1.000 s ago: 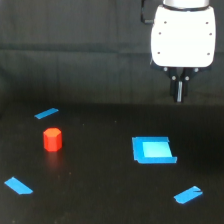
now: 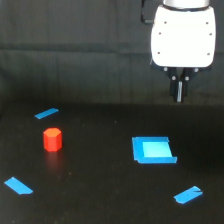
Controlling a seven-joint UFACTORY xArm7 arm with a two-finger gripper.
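Observation:
A small red block (image 2: 52,139) rests on the black table at the left. To the right, a pale square (image 2: 156,149) framed in blue tape (image 2: 137,149) lies flat, with nothing on it. High at the upper right hangs my gripper (image 2: 179,97), pointing down below the white arm housing (image 2: 183,38). It is well above the table and apart from both the block and the square. The dark fingers blend into the dark backdrop, so how far apart they stand is unclear. No object shows at their tips.
Strips of blue tape mark the table at the back left (image 2: 46,113), front left (image 2: 18,186) and front right (image 2: 188,195). A dark curtain (image 2: 80,60) closes off the back. Between the red block and the taped square the table is clear.

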